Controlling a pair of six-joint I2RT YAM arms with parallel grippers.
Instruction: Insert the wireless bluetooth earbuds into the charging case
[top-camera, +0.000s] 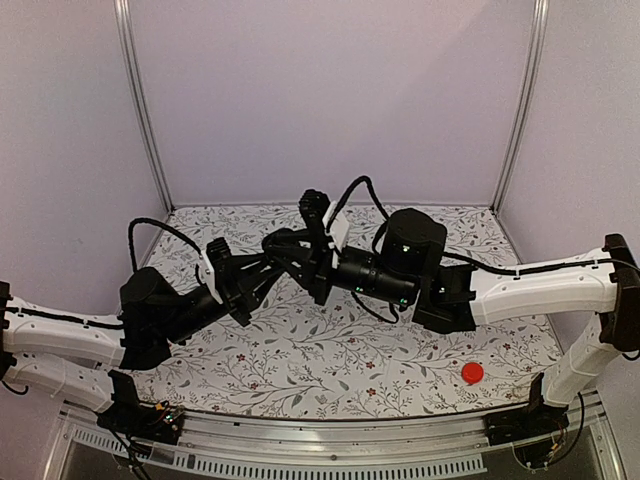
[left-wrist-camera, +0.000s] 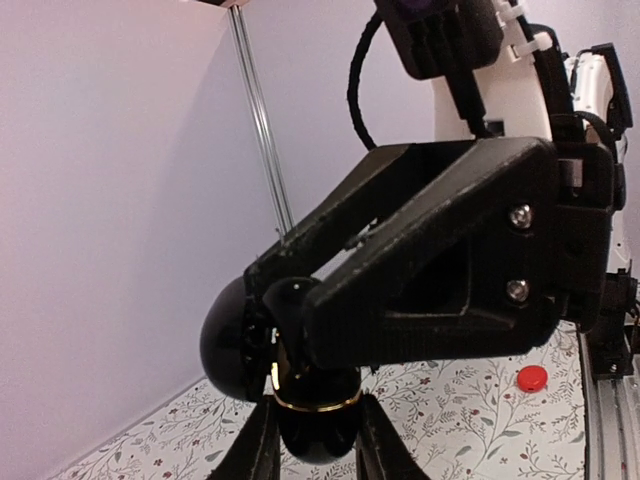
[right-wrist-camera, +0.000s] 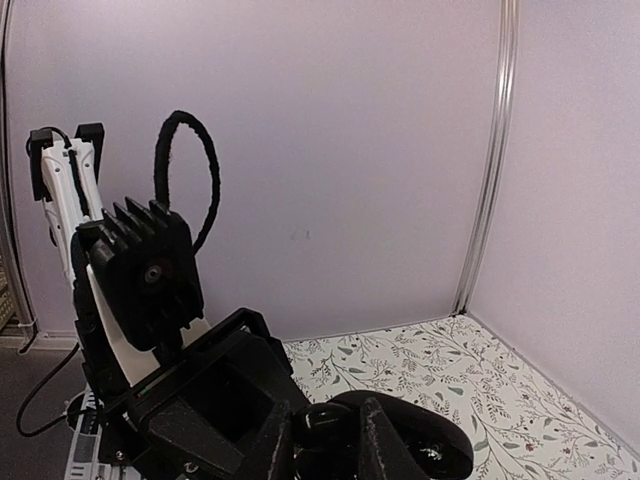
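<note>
My left gripper is shut on the black charging case (left-wrist-camera: 318, 418), which has a gold rim and a raised lid (left-wrist-camera: 228, 340). Above the case, in the left wrist view, a glossy black earbud (left-wrist-camera: 290, 298) sits between the fingers of my right gripper. Those fingers stand part open; whether they pinch the earbud cannot be told. The right wrist view shows the earbud's rounded top (right-wrist-camera: 325, 418) between the fingertips, with the lid (right-wrist-camera: 425, 432) close on the right. In the top view both grippers meet, hiding the case's inside.
A red round object (top-camera: 472, 372) lies on the floral table (top-camera: 330, 360) at the front right. The rest of the tabletop is clear. Pale walls enclose the back and sides. The two grippers are very close together.
</note>
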